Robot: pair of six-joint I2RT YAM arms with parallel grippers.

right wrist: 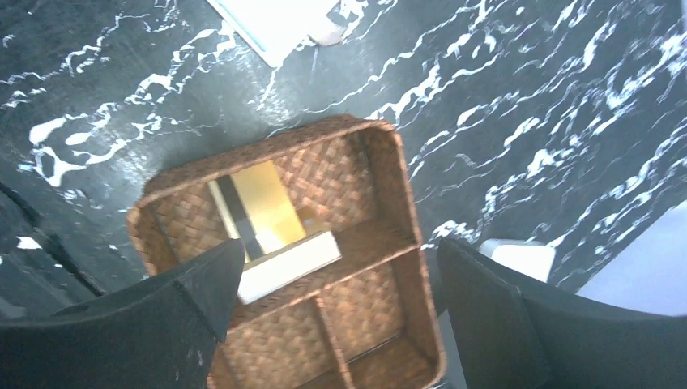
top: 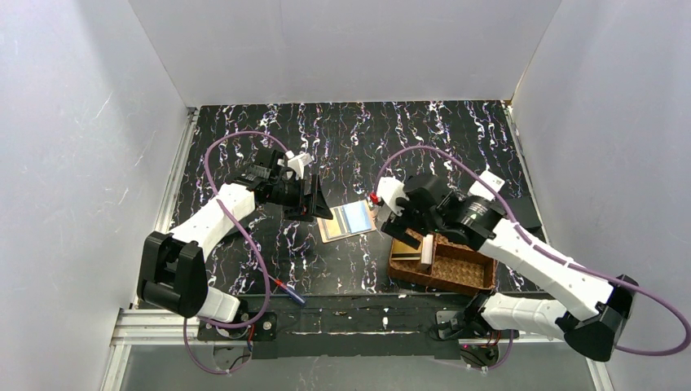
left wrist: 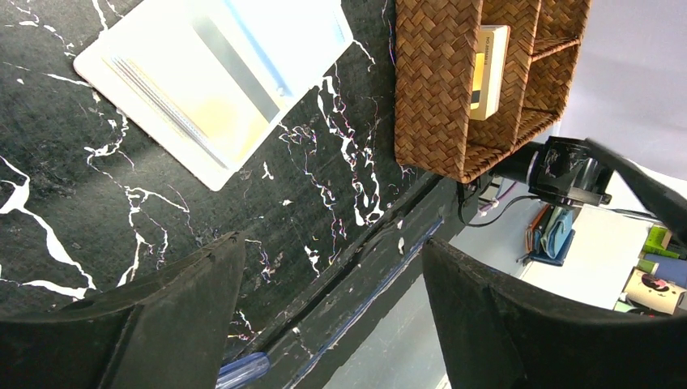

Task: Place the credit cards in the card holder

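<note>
A flat pale holder (top: 325, 235) lies mid-table with yellow and blue cards (top: 357, 217) on it. The left wrist view has this pale holder (left wrist: 212, 176) at upper left. In the basket's left compartment, a gold card (right wrist: 270, 203) with a dark stripe lies next to a white box (right wrist: 290, 266). My right gripper is open above the basket, its fingers apart and nothing between them. To the left of the holder hovers my left gripper, also open and empty.
The brown woven basket (top: 463, 287) has other, empty compartments. A white square item (top: 487, 186) lies at right, beyond the right arm. A blue-handled tool (top: 291, 293) rests near the front edge. The table's back is clear.
</note>
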